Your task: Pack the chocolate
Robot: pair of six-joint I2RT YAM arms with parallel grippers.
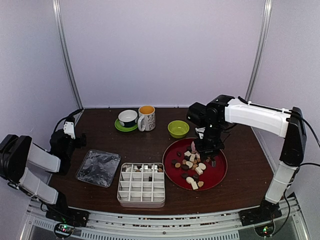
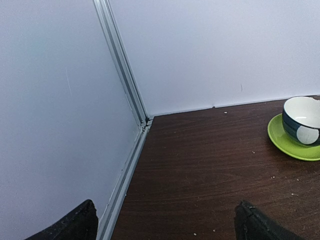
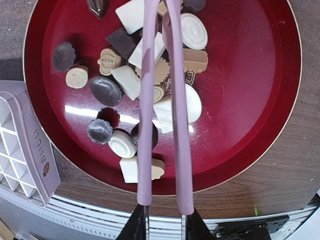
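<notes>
A red plate (image 1: 215, 175) holds several white, tan and dark chocolates. My right gripper is over it, holding pink tongs, their tips at something small, apparently a tan piece, largely hidden by them. The gridded white box (image 1: 141, 192) stands left of the plate, with a few pieces in its back cells and the front cells empty; its edge (image 3: 40, 155) shows in the right wrist view. My left gripper (image 1: 77, 140) is open and empty at the table's left side.
A transparent lid (image 1: 98, 168) lies left of the box. Behind are a bowl on a green saucer (image 1: 125, 127), a mug (image 1: 146, 120) and a green bowl (image 1: 178, 131). The back left corner of the table is clear.
</notes>
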